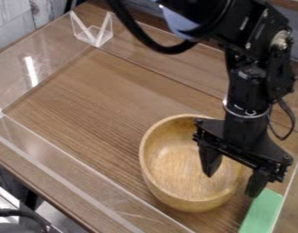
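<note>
My black gripper (232, 166) hangs over the right part of a round tan wooden bowl (173, 159), open, its two dark fingertips apart at and just inside the bowl's right side. The bowl's right rim shows between them. The bowl sits on the wooden table near the front right, and its right rim is partly hidden by the gripper.
A green object (263, 214) lies just right of the bowl at the front edge. A clear plastic holder (93, 29) stands at the back left. The middle and left of the wooden table (78, 109) are clear.
</note>
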